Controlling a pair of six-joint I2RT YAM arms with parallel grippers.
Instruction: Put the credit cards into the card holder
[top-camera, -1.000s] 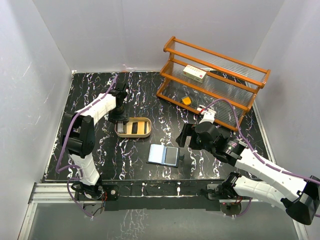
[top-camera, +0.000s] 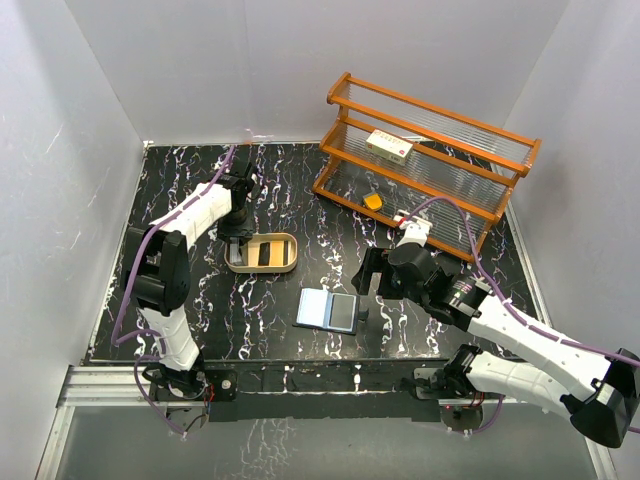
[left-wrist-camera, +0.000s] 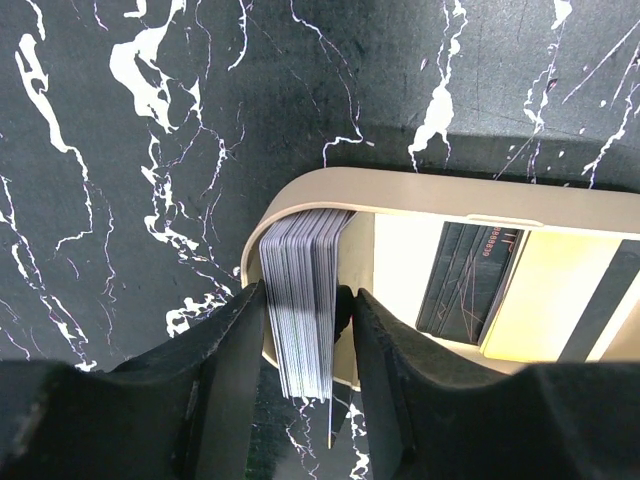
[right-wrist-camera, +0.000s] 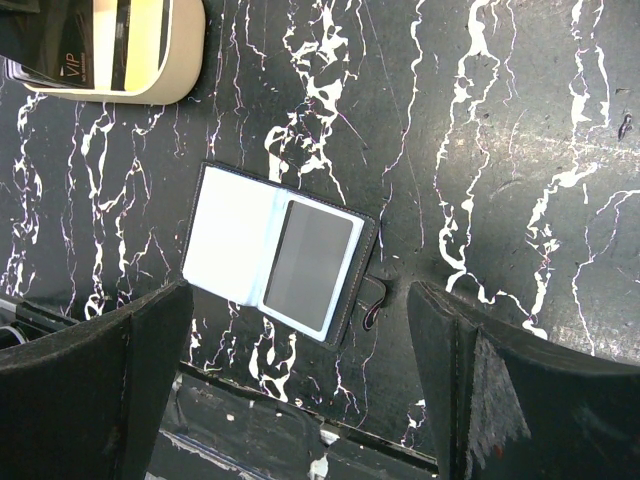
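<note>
A beige tray (left-wrist-camera: 520, 210) on the left of the table holds a stack of white-edged cards (left-wrist-camera: 295, 300) at its left end, with black and yellow cards lying further right. My left gripper is over that stack, its fingertips close together at either side; whether it grips any card is unclear. The open card holder (right-wrist-camera: 225, 230) lies front centre, with a pale sleeve and a grey one. My right gripper (top-camera: 370, 270) hangs open above the table to the holder's upper right, nothing between its fingers.
A wooden rack (top-camera: 420, 160) with a white box (top-camera: 388, 147) and a small yellow object (top-camera: 372, 201) stands at the back right. The table between tray and rack is clear.
The tray has shifted slightly left in the top view along with my left gripper. The right arm has stayed still.
</note>
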